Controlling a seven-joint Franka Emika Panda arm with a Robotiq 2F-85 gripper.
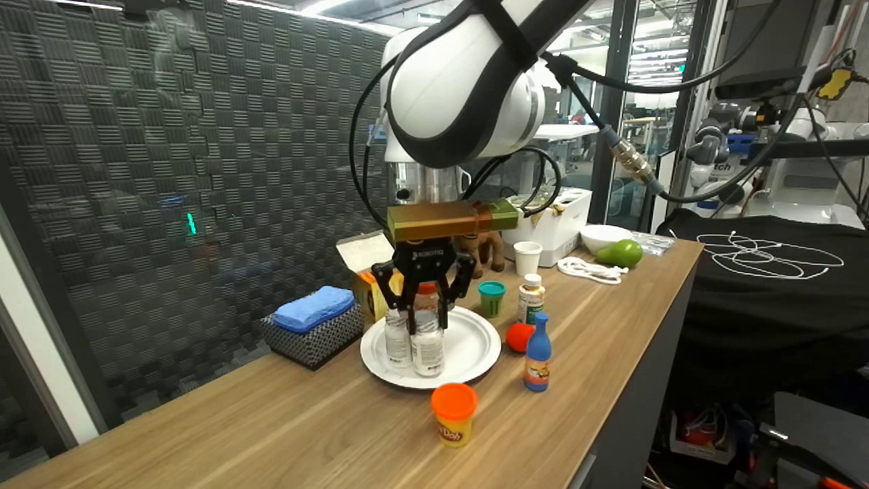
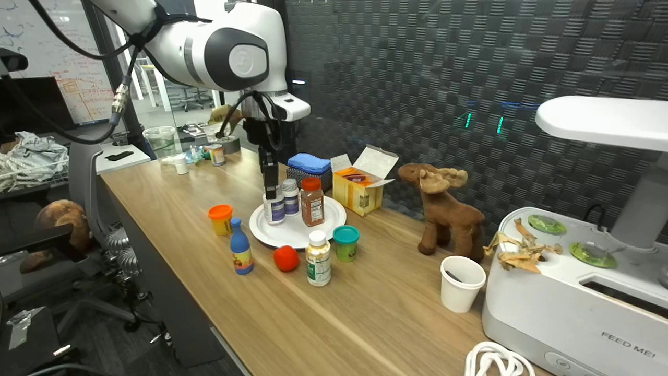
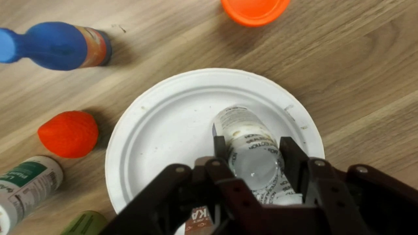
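My gripper is over the white plate, shut on a white bottle with a clear wrap on its top. In the wrist view the held bottle sits between the two fingers, above the right part of the plate. Whether its base touches the plate is hard to tell. A second white bottle stands on the plate right beside it. The red-capped spice jar is on the plate too, partly hidden behind my gripper in the first exterior view.
Around the plate stand an orange-lidded tub, a blue bottle, a red ball-like item, a white-capped bottle and a green tub. A box and a basket with blue cloth sit behind. The table's near-left stretch is clear.
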